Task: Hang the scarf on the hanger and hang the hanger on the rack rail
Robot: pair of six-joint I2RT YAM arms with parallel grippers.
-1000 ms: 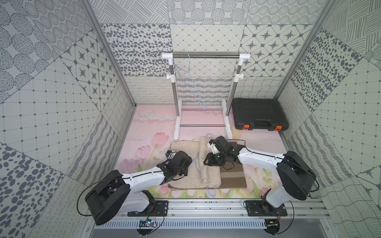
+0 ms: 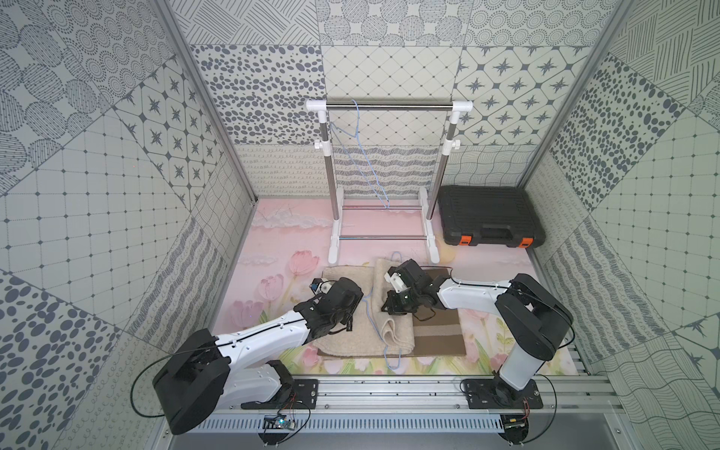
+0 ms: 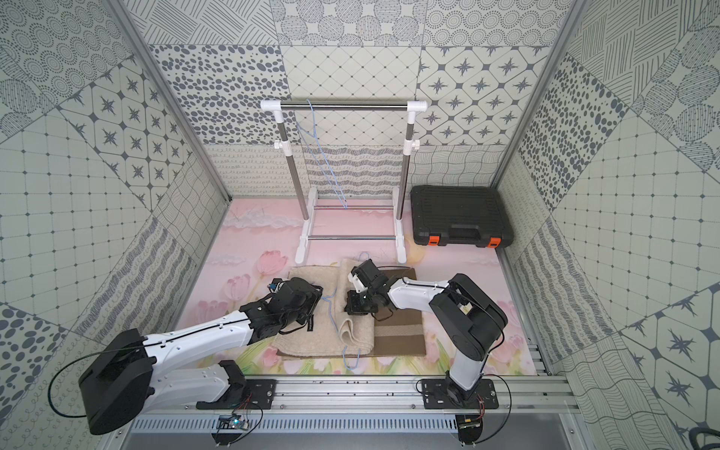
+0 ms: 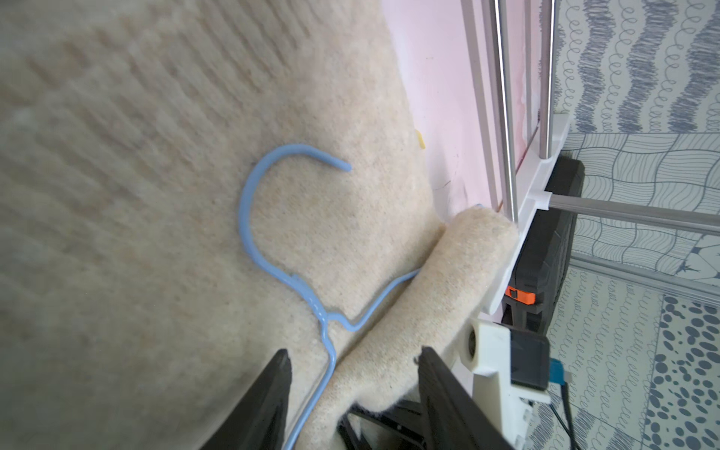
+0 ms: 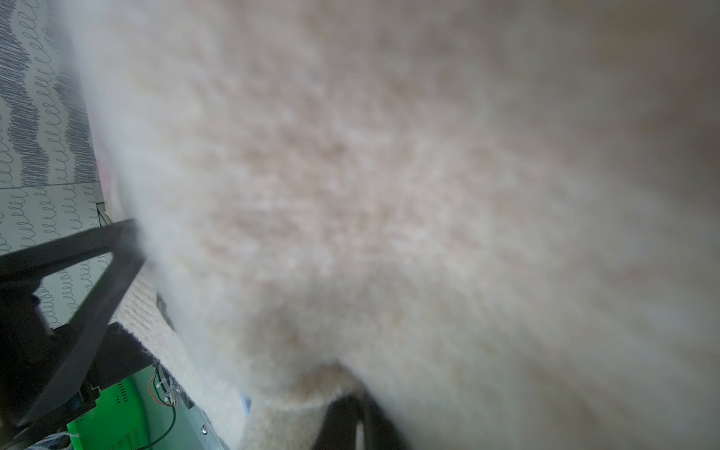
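Note:
The beige scarf point(image 2: 348, 341) lies spread on the mat, its right part folded over to the left. A light blue hanger point(image 4: 258, 255) rests on it; the hook and one shoulder show in the left wrist view, and the fold covers the rest except loops at the front and back edges. My left gripper is over the hanger's neck, fingers apart, with the hanger wire and scarf fold seen beyond the gap. My right gripper is shut with its tips in a crease of the folded layer; cloth hides most of them.
A metal rack point(image 2: 397, 106) with white joints stands behind, a second blue hanger point(image 2: 358, 142) on its bar. The black case point(image 2: 491, 213) sits at the back right. A brown striped cloth point(image 2: 442, 330) shows right of the scarf.
My right gripper has moved slightly left, and the scarf's fold has bunched into a raised curl at the front. My left gripper has shifted slightly away from the front edge.

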